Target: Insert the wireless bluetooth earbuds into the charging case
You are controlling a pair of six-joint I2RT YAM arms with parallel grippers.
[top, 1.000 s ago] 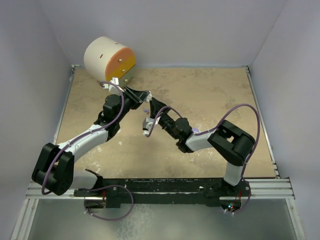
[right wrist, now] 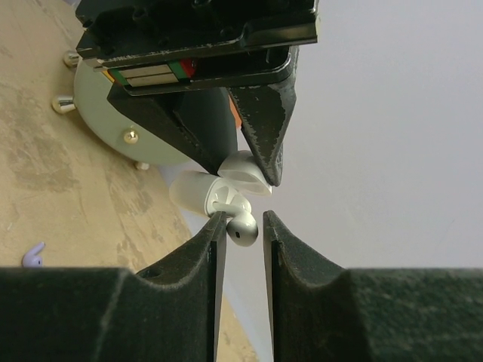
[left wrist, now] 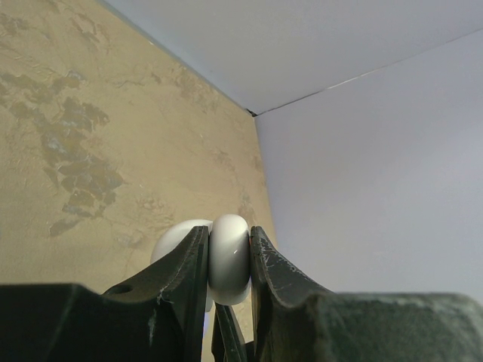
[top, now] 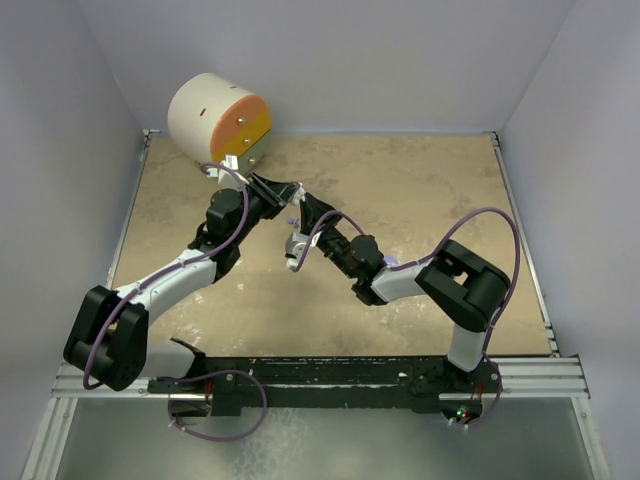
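In the top view, my left gripper [top: 285,190] and right gripper [top: 308,210] meet over the table's middle around a small white case. The left wrist view shows the left gripper shut on a rounded piece [left wrist: 229,268] of the white case, with another white part behind it. In the right wrist view, the left gripper holds the open white case [right wrist: 198,188], its lid [right wrist: 246,172] raised. A white earbud [right wrist: 242,228] sits at the case, between the fingertips of my right gripper, which stand slightly apart; contact with both is unclear.
A small purple piece [right wrist: 32,255] lies on the table [top: 440,170]. A large white cylinder with coloured panels [top: 210,115] stands at the back left. Walls enclose the table; its right back is clear.
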